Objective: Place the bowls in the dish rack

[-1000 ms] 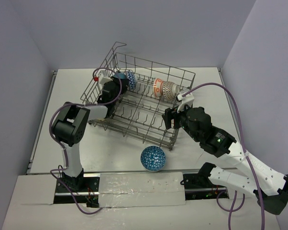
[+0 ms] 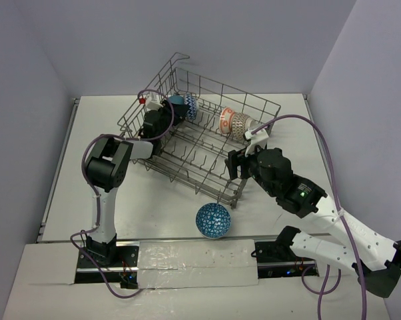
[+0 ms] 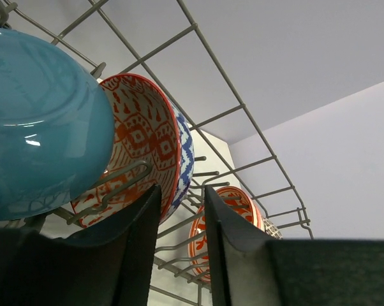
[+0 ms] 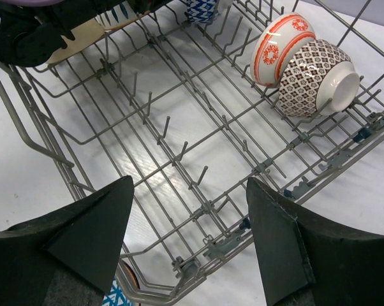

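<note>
My left gripper is open among the tines at the rack's back left, fingers just before a teal bowl point(image 3: 39, 127) and a red-patterned bowl point(image 3: 134, 121) with blue-patterned outside, both standing on edge. An orange-and-white bowl point(image 4: 275, 44) and a brown-patterned bowl point(image 4: 303, 76) sit at the rack's back right. A blue patterned bowl point(image 2: 212, 220) lies on the table in front of the rack point(image 2: 200, 180). My right gripper point(image 2: 244, 160) hangs open over the rack's right front corner, holding nothing.
The middle and front of the rack show empty tines. Bare table lies left and right of the rack. Grey walls surround the work area.
My left gripper and arm have shifted slightly to the right; the rack and its bowls have moved right along with them. The right arm is nearly still.
</note>
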